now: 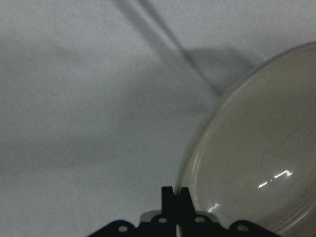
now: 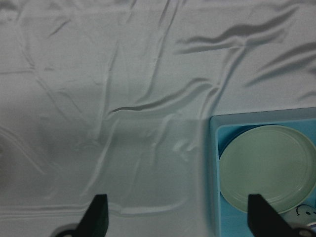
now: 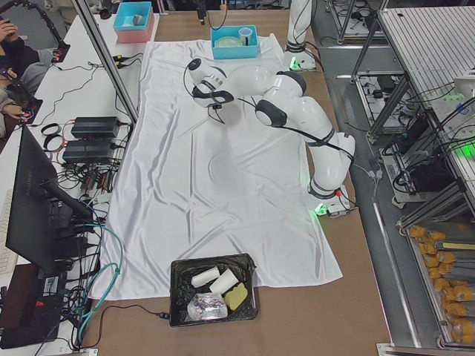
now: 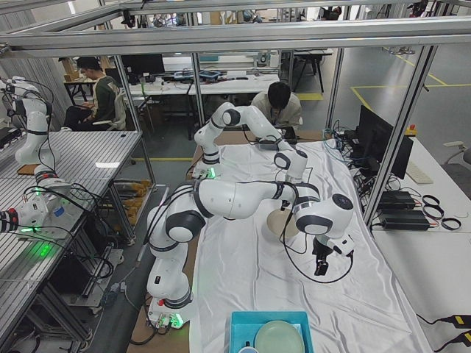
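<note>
A cream plate (image 4: 277, 223) is at the middle of the cloth in the camera right view, only its edge hidden behind an arm. In the left wrist view my left gripper is shut on the rim of that plate (image 1: 252, 148). My right gripper hangs open over the cloth in the right wrist view, nothing between its fingers. Beside it is a blue bin (image 2: 214, 163) holding a pale green plate (image 2: 266, 163) and a cup (image 2: 301, 215) with a smiley face.
A black tray (image 3: 177, 285) with white rolls, a yellow item and a foil pack lies at the cloth's front. A monitor (image 3: 37, 200) and cables line the left side. The cloth (image 3: 215, 215) between tray and arms is clear.
</note>
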